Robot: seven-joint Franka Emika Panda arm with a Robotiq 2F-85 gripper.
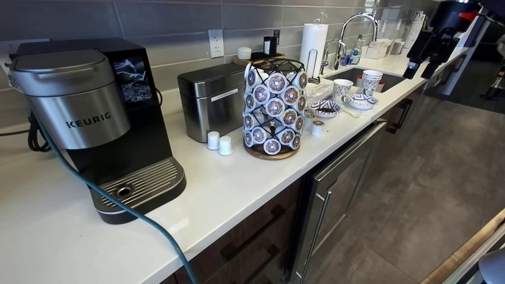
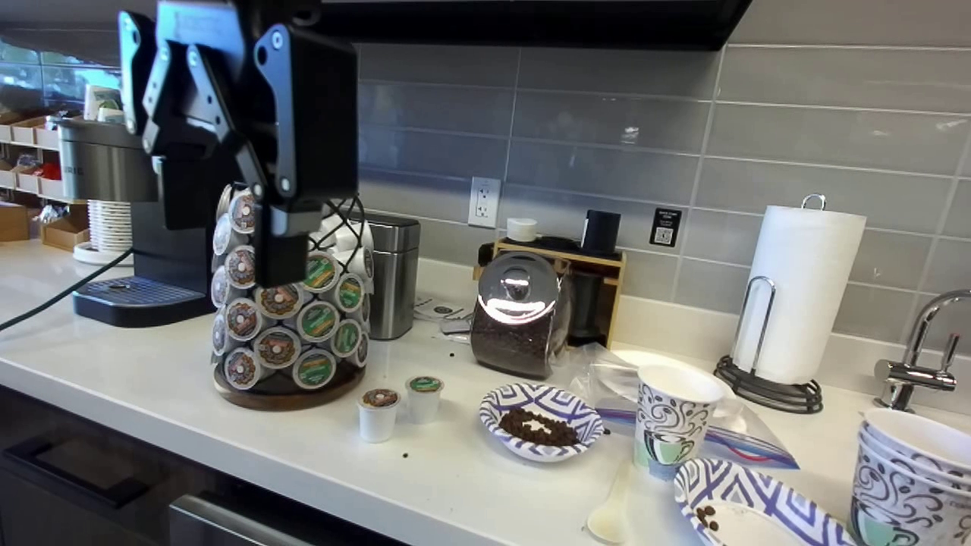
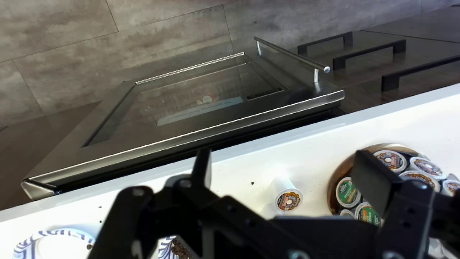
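My gripper is open, its fingers wide apart and nothing between them in the wrist view. From exterior view 1 the gripper (image 1: 419, 71) hangs at the upper right, clear of the counter. In exterior view 2 it looms close to the camera and hides part of the pod carousel (image 2: 243, 317), a round wood-based rack full of coffee pods. A pod with a brown-orange lid (image 2: 378, 418) stands upright beside a green-lidded pod (image 2: 424, 399), right of the rack. A patterned bowl (image 2: 500, 402) contains dark coffee beans; another patterned bowl (image 2: 705, 478) has only a few.
The Keurig machine (image 1: 90, 118) stands at the counter's left, a teal cable (image 1: 156, 227) crossing its front. Two white pods (image 1: 225, 146) sit near a steel bin (image 1: 215, 111). Paper cups (image 2: 675, 418), a white spoon (image 2: 608, 520) and a paper towel roll (image 2: 806, 291) occupy the other side.
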